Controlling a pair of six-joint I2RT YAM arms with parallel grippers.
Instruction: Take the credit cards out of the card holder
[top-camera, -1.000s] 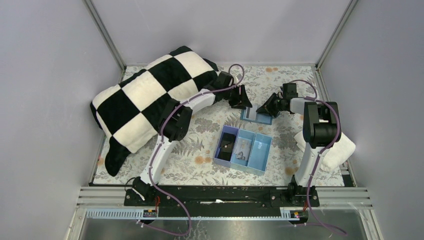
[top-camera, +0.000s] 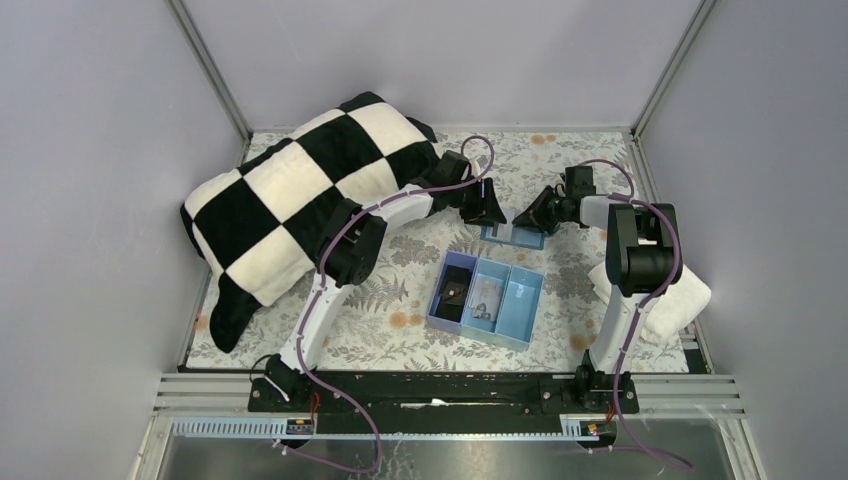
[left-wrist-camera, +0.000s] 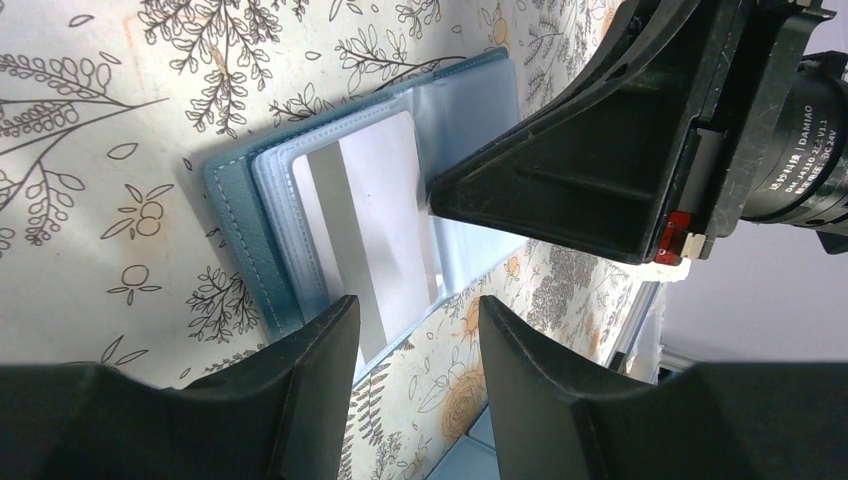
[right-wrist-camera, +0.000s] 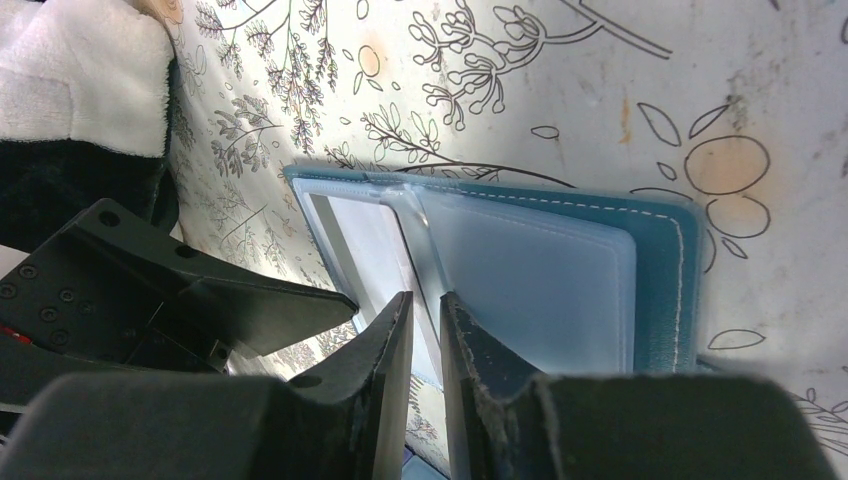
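A blue card holder (top-camera: 529, 238) lies open and flat on the patterned table, between my two grippers. One half carries a white card with a grey stripe, which also shows in the right wrist view as a tilted white card (right-wrist-camera: 365, 225). My left gripper stands open above the card's near end, nothing held. My right gripper has a narrow gap between its fingers, over the card's edge near the fold; no card is visibly gripped. Its fingers (left-wrist-camera: 560, 150) reach that edge in the left wrist view.
A blue organiser box (top-camera: 532, 300) with three compartments stands in front of the holder; its left compartment holds dark items, its middle one clear items. The checkered cushion (top-camera: 310, 190) fills the left side. A white cloth (top-camera: 680, 308) lies at the right.
My left gripper has moved slightly right over the card. The right gripper stays almost in place, and the holder has not visibly moved.
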